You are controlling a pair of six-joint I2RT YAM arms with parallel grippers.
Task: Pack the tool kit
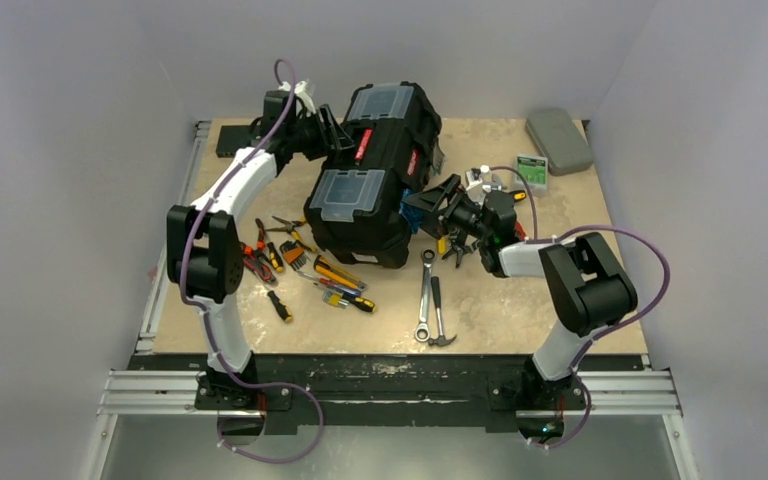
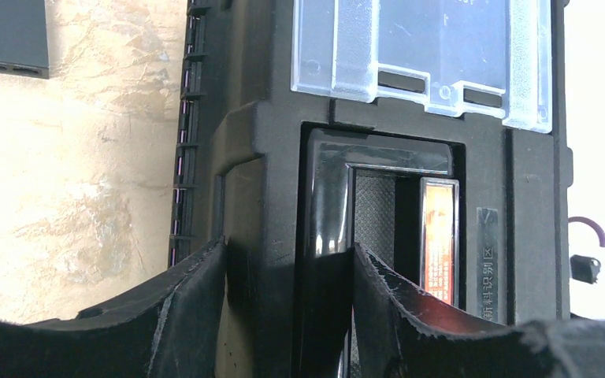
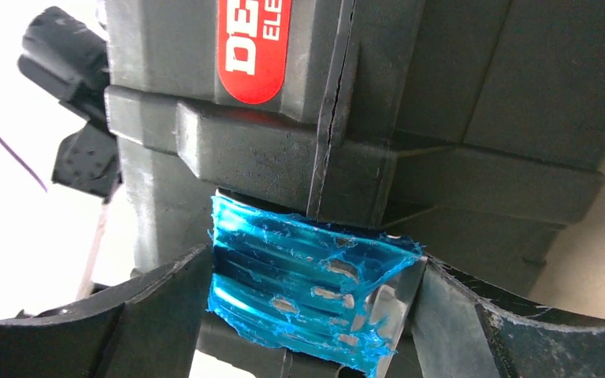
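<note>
A black toolbox [image 1: 380,140] with clear lid compartments stands closed in the middle of the bench. My left gripper is at its top left, fingers either side of the edge beside the folded handle [image 2: 327,189]; whether it grips is unclear. At the box's right side my right gripper has its open fingers either side of a latch wrapped in torn blue film [image 3: 299,276]. Tools lie loose around the box: pliers [image 1: 260,265], screwdrivers, a wrench [image 1: 424,295], a hammer [image 1: 438,310].
A grey case [image 1: 560,140] and a green-filled clear box [image 1: 530,170] sit at back right, a dark case [image 1: 232,140] at back left. The bench's front right is fairly clear.
</note>
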